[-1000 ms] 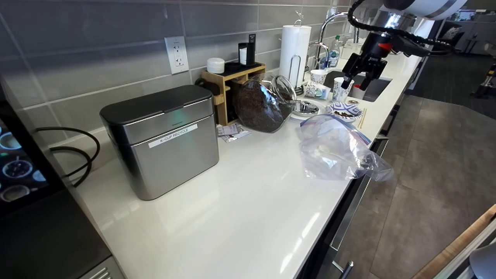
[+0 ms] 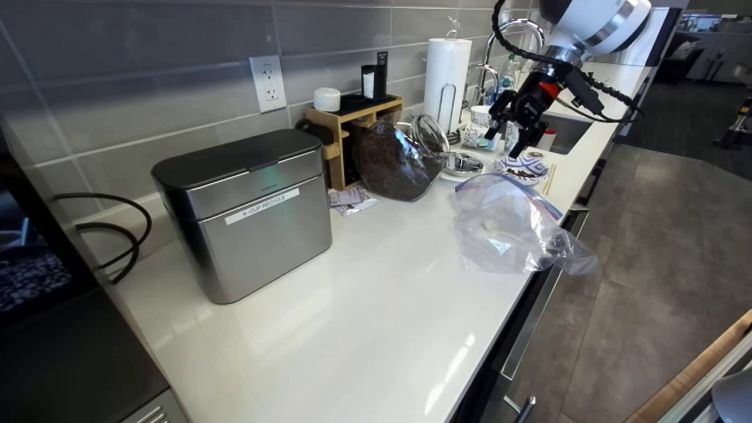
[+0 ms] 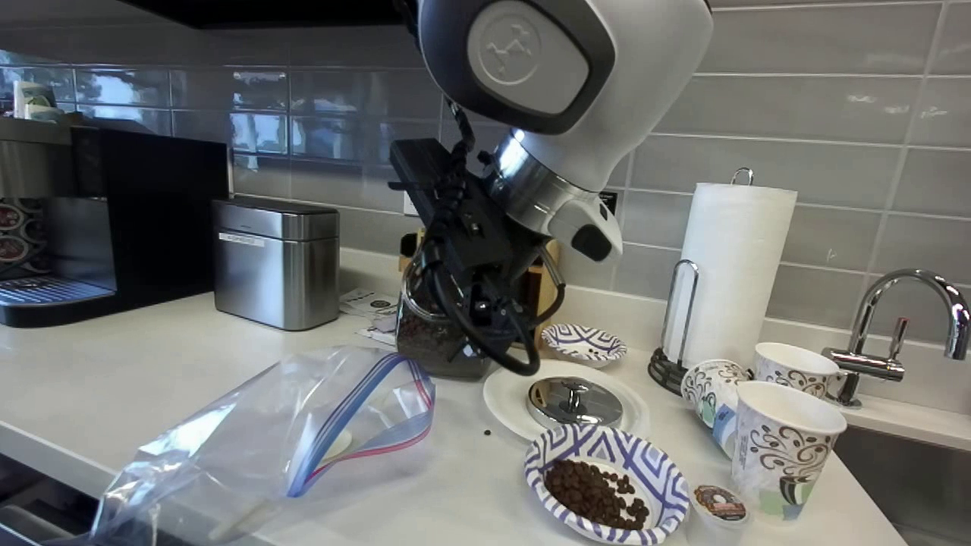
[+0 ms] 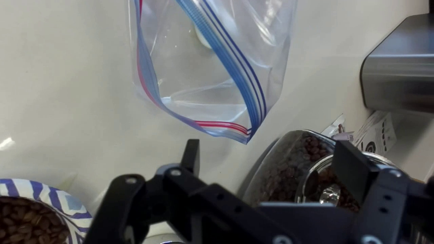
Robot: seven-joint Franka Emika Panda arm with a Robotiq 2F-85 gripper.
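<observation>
My gripper is open, its two fingers (image 4: 190, 156) spread wide with nothing between them. It hangs above the counter in exterior view 1, over the area of the cups and the bowl. Ahead of it in the wrist view lies a clear zip bag (image 4: 195, 69), its blue and red edges parted. A glass jar of coffee beans (image 4: 280, 170) appears below the right finger, partly covered by it. The patterned paper bowl (image 3: 669, 473) holds loose beans. Behind it, a shiny metal lid (image 3: 573, 402) rests on a white plate (image 3: 637, 414).
Paper cups (image 3: 787, 437) and a K-cup pod (image 3: 719, 505) stand by the sink (image 3: 901, 464). A paper towel roll (image 3: 739, 273) is against the wall. The steel K-cup recycle bin (image 2: 268, 225) sits farther along, with bare counter (image 2: 338, 317) in front of it.
In exterior view 1 the arm has moved left and lower, from near the sink closer to the bag and jar. The gripper stays open; the objects on the counter look unmoved.
</observation>
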